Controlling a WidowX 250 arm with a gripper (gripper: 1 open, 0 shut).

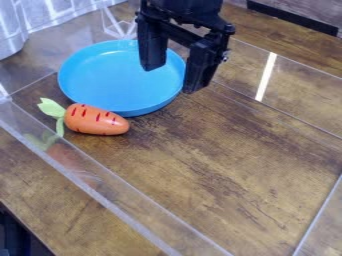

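The black gripper (pixel 177 60) hangs over the right part of a light blue round plate (pixel 107 90), its two dark fingers pointing down and spread apart with nothing visible between them. An orange toy carrot (pixel 94 120) with dark stripes and pale green leaves lies on the wooden surface in front of the plate, at the left, apart from the gripper.
Clear plastic walls or edges (pixel 74 175) run along the left and right. A white crumpled material (pixel 14 20) is at the top left. The wooden surface (pixel 234 170) is free across the middle and right.
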